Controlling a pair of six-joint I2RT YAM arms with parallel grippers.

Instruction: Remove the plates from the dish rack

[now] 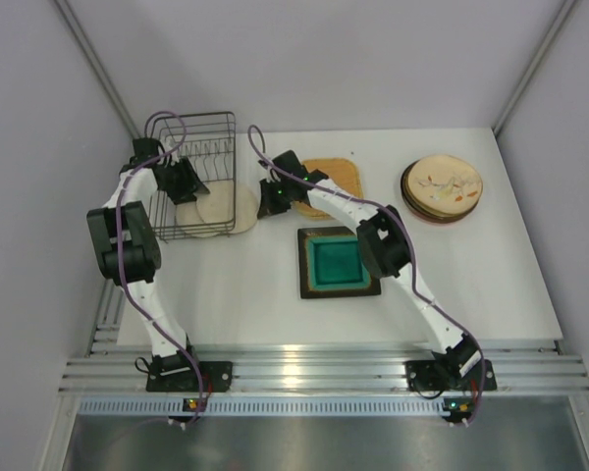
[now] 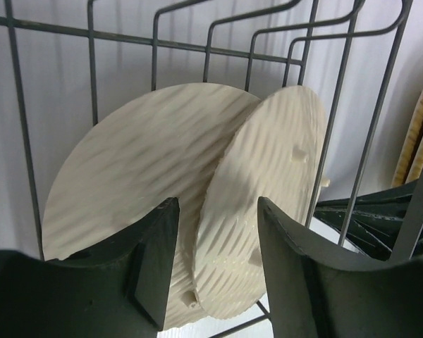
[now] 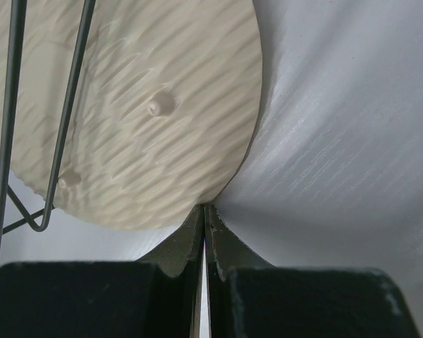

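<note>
The wire dish rack (image 1: 234, 137) stands at the back left, holding cream plates lying low inside it: one plate (image 2: 120, 169) flat, another (image 2: 268, 155) overlapping it at the rack's side. My left gripper is open above them, its fingers either side of the nearer plate's edge, contact unclear. In the right wrist view a cream plate (image 3: 183, 141) pokes out past the rack's wires, and my right gripper is shut, its tips at that plate's rim; nothing shows between its fingers.
An orange square plate (image 1: 334, 167) sits under the right arm, a dark-rimmed teal plate (image 1: 339, 262) below it, and a stack of round plates (image 1: 442, 184) at the right. The front of the table is clear.
</note>
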